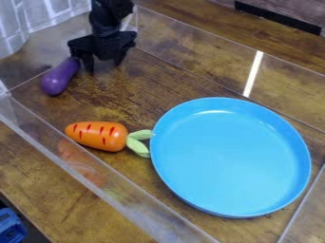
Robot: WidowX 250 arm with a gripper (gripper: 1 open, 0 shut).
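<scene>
My black gripper (99, 47) hangs at the upper left, just right of and behind a purple eggplant (56, 82), its fingers low over the wooden surface; whether they are open is not clear. An orange toy carrot (95, 135) with green leaves lies in the lower left middle. A large blue plate (231, 157) fills the right side.
A clear plastic barrier runs along the left and front. A white curtain-like sheet (23, 24) is at the top left. The wooden surface (165, 71) between gripper and plate is clear.
</scene>
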